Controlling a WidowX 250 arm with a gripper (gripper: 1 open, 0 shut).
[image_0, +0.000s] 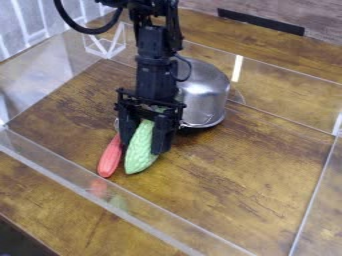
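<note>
My black gripper (147, 122) is low over a green textured object (142, 152), its fingers around or just above the upper end; whether they grip it is hidden by the dark mechanism. A red elongated object (110, 157) lies just left of the green one. A steel pot (206, 95) stands behind the gripper, to the right.
The wooden table (254, 180) is clear to the right and lower right. Transparent barrier edges run along the lower left and the right side. A dark strip lies along the back edge.
</note>
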